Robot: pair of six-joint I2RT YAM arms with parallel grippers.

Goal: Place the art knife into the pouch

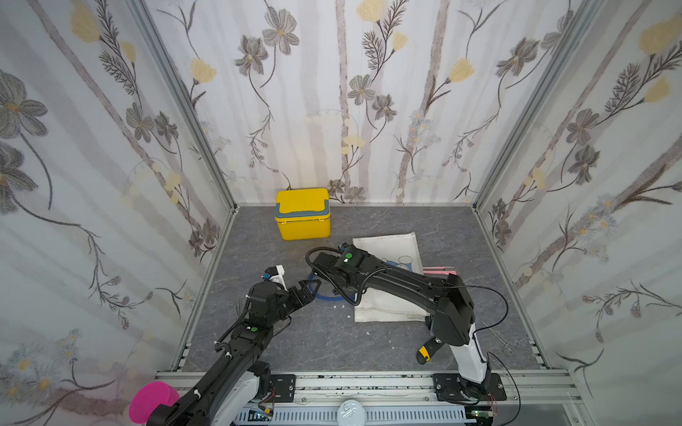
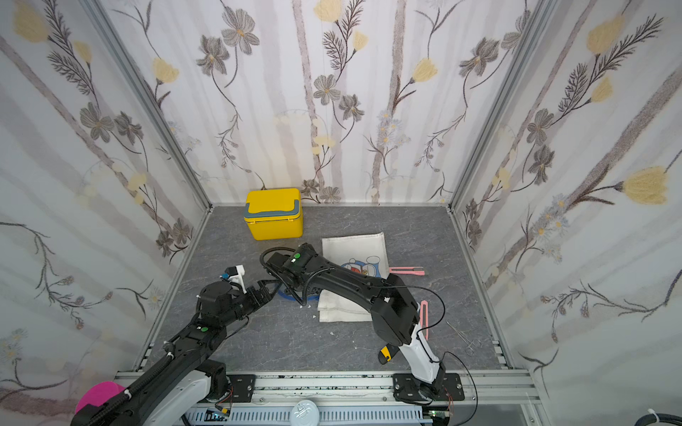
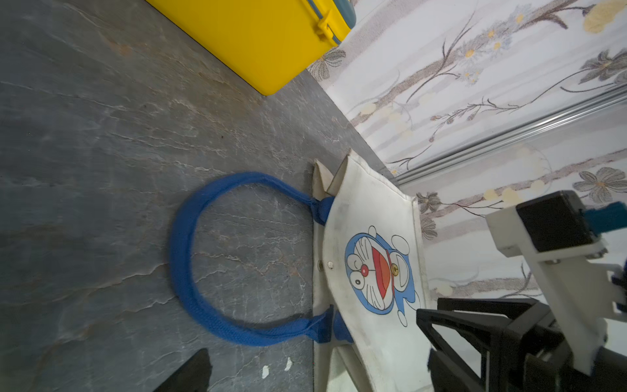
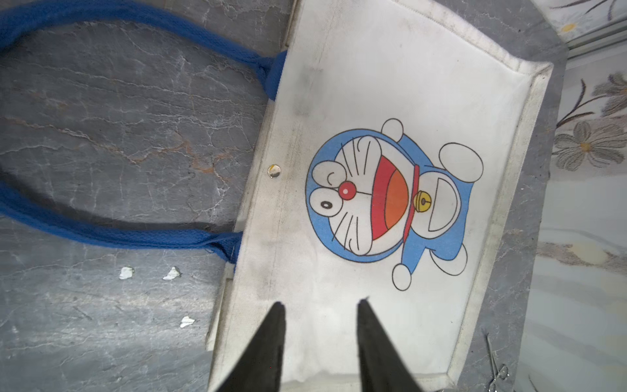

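Observation:
The pouch is a white cloth bag [image 4: 352, 313] with a blue cartoon cat and blue handle, lying flat with its mouth edge toward the left. In the right wrist view my right gripper is part open over its near side, nothing between the fingers. My left gripper stands open and empty, left of the bag by the handle. A yellow and black art knife [image 1: 425, 352] lies on the table near the front edge, beside the right arm, which partly covers it. Both top views have the right arm crossing over the bag.
A yellow box [image 1: 304, 216] stands at the back left. Pink tweezers [image 2: 406, 271] lie right of the bag, another pink pair [image 2: 424, 316] stands nearer the front, with scissors [image 1: 501, 337] further right. The front middle of the table is clear.

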